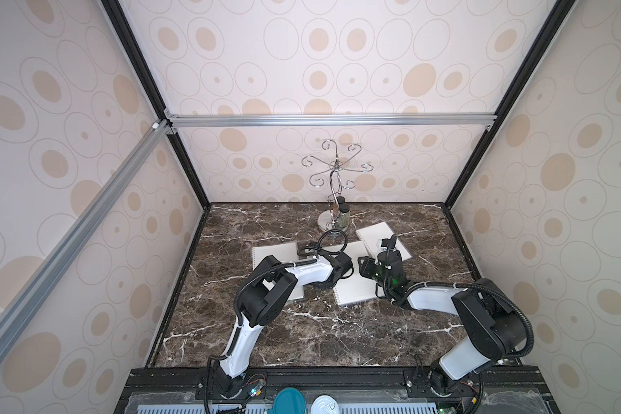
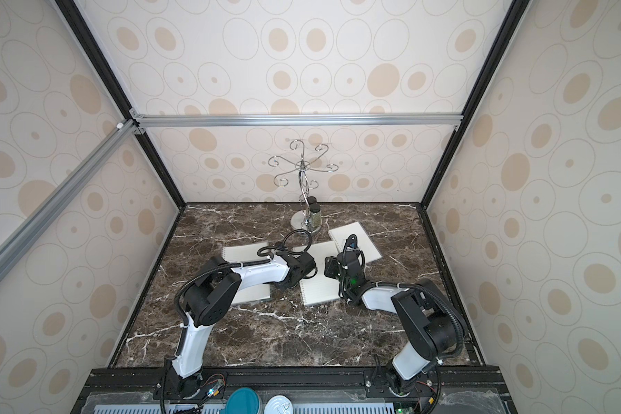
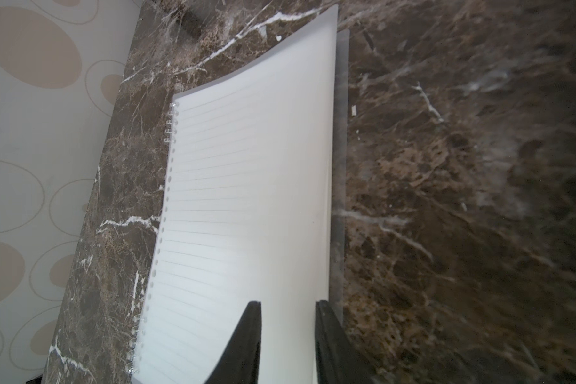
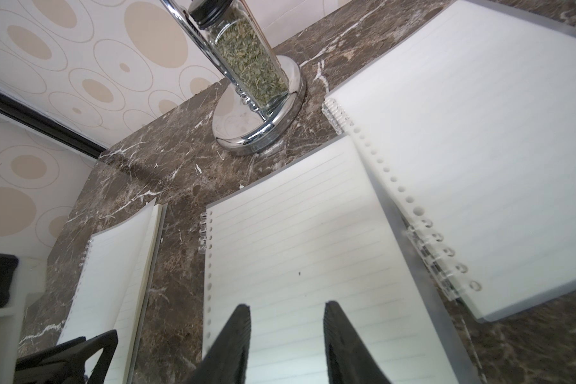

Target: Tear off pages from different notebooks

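Note:
Three spiral notebooks lie open on the marble surface. The left notebook (image 3: 249, 192) fills much of the left wrist view, its top page (image 4: 102, 275) standing up off the sheets below in the right wrist view. Over its lower right edge are my left gripper's (image 3: 288, 304) fingers, slightly apart; whether paper is between them is unclear. The middle notebook (image 4: 300, 256) is beneath my right gripper, whose separated fingers hold nothing visible. The right notebook (image 4: 492, 128) lies tilted, its spiral corner beside the middle one's right edge.
A chrome rack (image 1: 335, 179) with glass jars, one a herb jar (image 4: 252, 64), stands behind the notebooks. Both arms reach in close together over the notebooks. Bare marble (image 1: 310, 338) lies in front, towards the arm bases.

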